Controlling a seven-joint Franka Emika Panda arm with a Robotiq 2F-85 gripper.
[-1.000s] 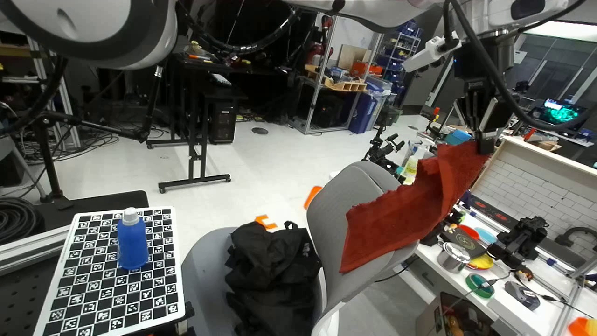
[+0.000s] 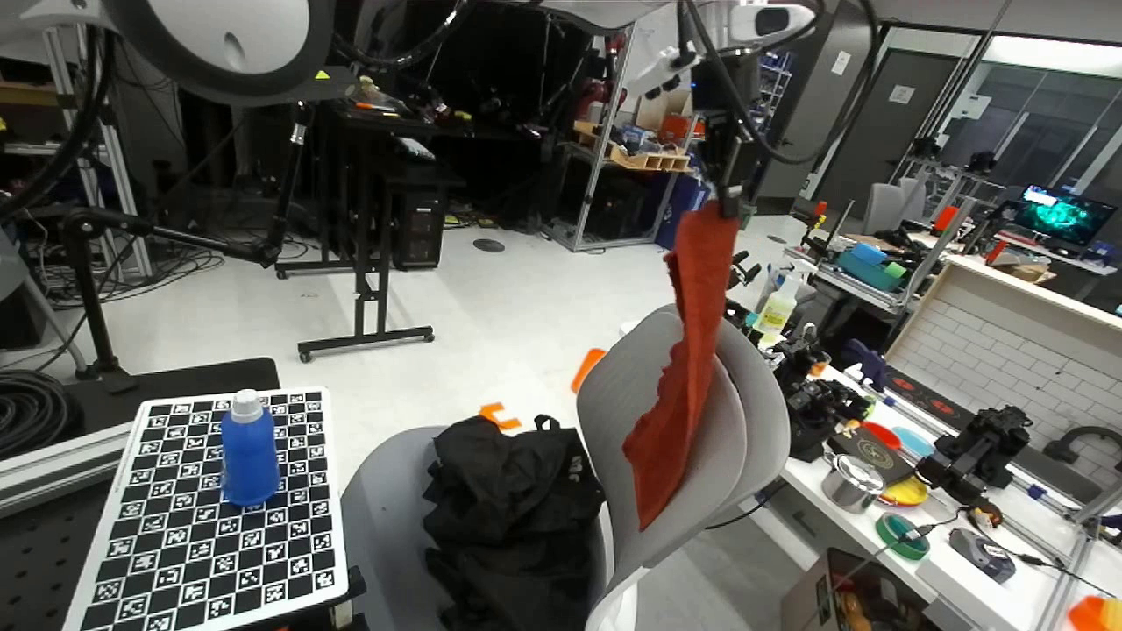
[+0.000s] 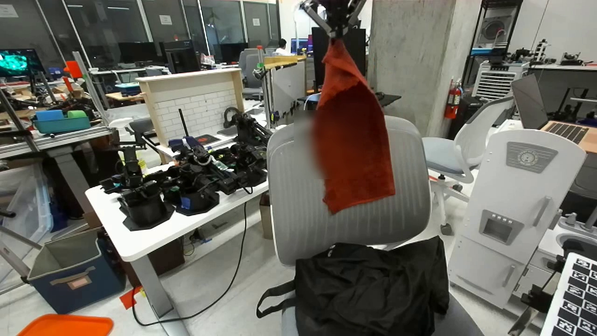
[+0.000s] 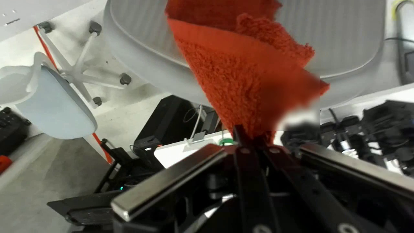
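A red-orange towel (image 2: 684,347) hangs down from my gripper (image 2: 721,198), which is shut on its top end. In the second exterior view the towel (image 3: 358,145) spreads below the gripper (image 3: 336,37), in front of the grey chair back (image 3: 291,207). The wrist view shows the fingers of my gripper closed together where the towel (image 4: 229,73) narrows, and its wide part reaches over the chair back. From these views I cannot tell whether the towel touches the chair.
A black bag (image 2: 515,505) lies on the chair seat. On the left, a blue bottle (image 2: 249,452) stands on a checkered board (image 2: 116,568). A white table (image 3: 134,241) carries several black devices beside the chair. A toy fridge (image 3: 515,207) stands on the other side.
In exterior view 1 my gripper has moved left and up with the towel. The towel was stretched slantwise across the chair back; now it hangs more steeply. Bag and bottle have not moved.
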